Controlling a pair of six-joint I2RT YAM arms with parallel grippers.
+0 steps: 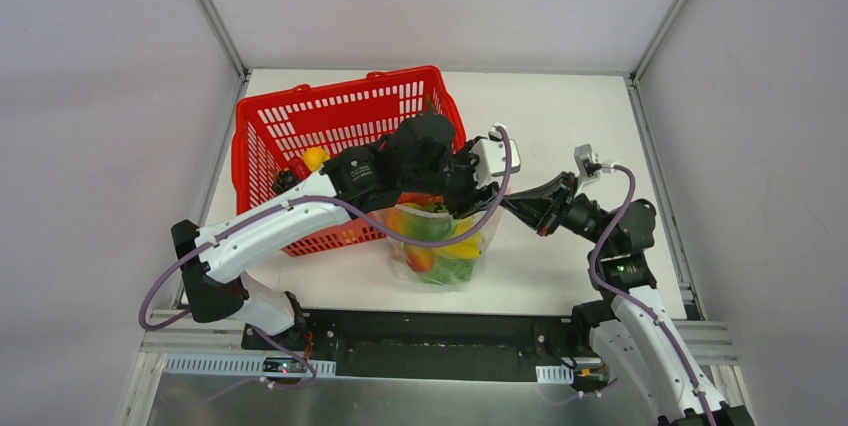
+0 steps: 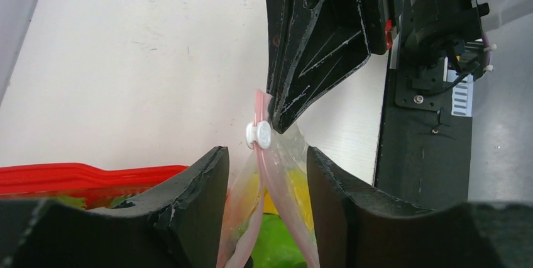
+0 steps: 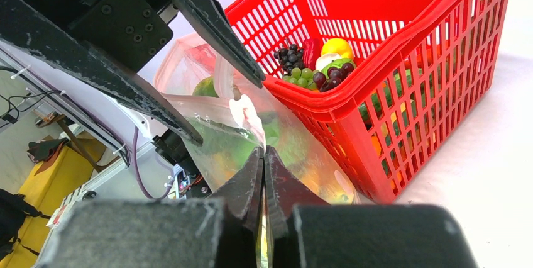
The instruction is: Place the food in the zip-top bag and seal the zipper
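The clear zip bag stands on the table with colourful food inside, including a green piece and yellow pieces. Its pink zip strips spread apart below a white slider near one end. My left gripper is part open, its fingers to either side of the bag's mouth, gripping nothing; the slider sits between and just beyond the tips. My right gripper is shut on the end of the bag's zip edge, close to the slider. From above, the left arm covers part of the bag.
A red basket with more food, among it a yellow fruit and dark grapes, stands beside and behind the bag. Bare table lies to the right. The two grippers are very close together.
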